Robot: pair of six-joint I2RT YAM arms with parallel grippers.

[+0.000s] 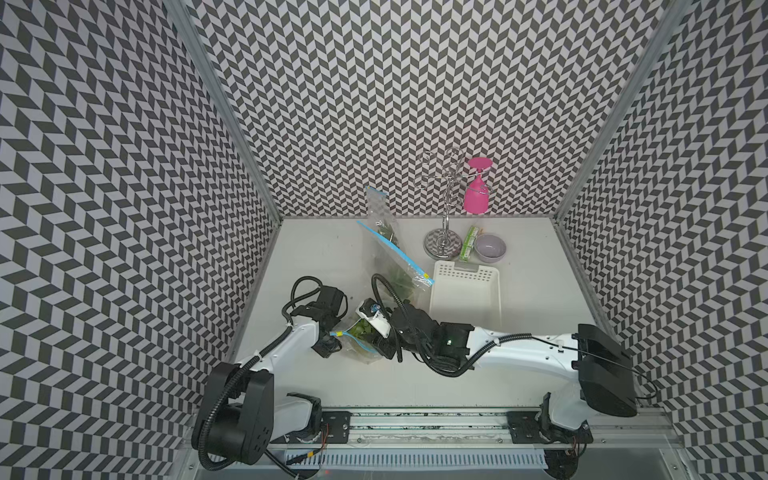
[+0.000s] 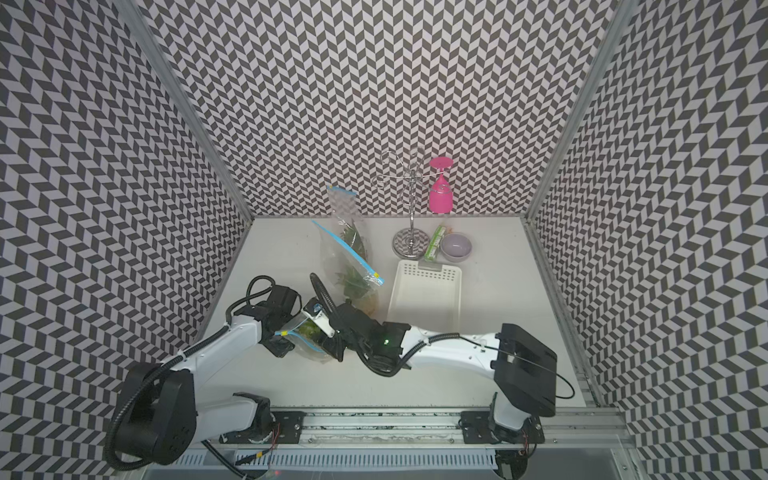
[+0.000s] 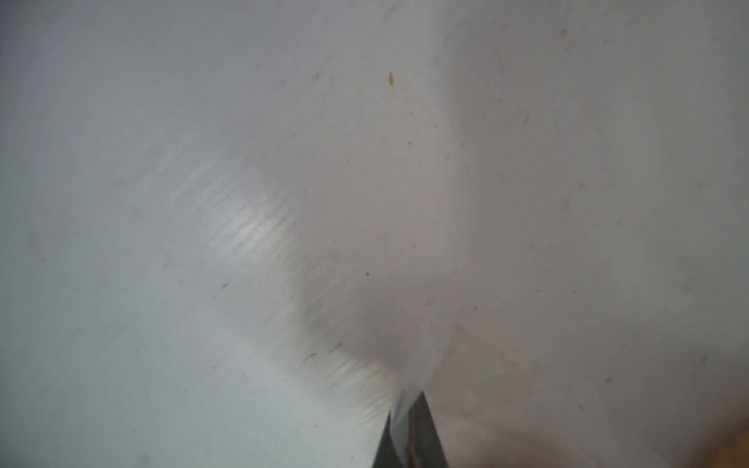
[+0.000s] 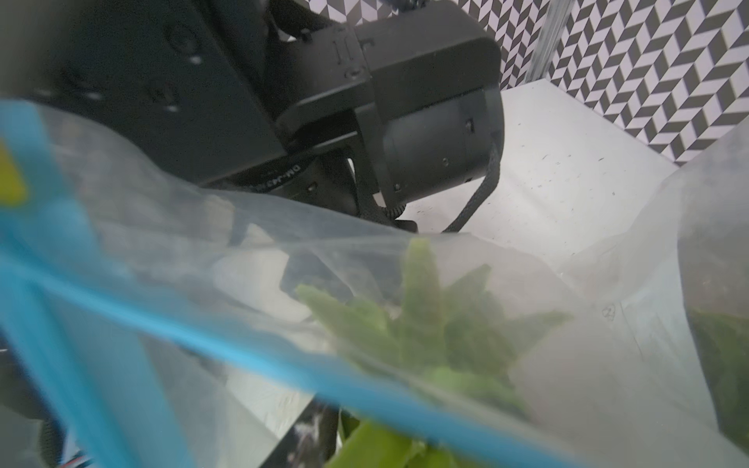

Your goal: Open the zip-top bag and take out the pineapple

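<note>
The clear zip top bag [image 1: 364, 353] with its blue zip strip lies near the front of the table, between my two grippers. Green pineapple leaves [image 4: 425, 327] show through its film in the right wrist view; the fruit's body is mostly hidden. At the bag's left corner, by the yellow slider, my left gripper is shut, with thin film between its fingertips. My right gripper [image 1: 381, 342] is at the bag's right side. In its wrist view one dark finger [image 4: 308, 436] shows beside a bright green leaf, below the blue strip; the gap between the fingers is hidden.
Another large zip bag [image 1: 380, 260] with leafy contents stands just behind. A white basket [image 1: 499, 296] is to the right. A metal rack [image 1: 444, 242] with a pink cup [image 1: 477, 196], a green packet [image 1: 470, 242] and a grey bowl [image 1: 490, 249] stand at the back.
</note>
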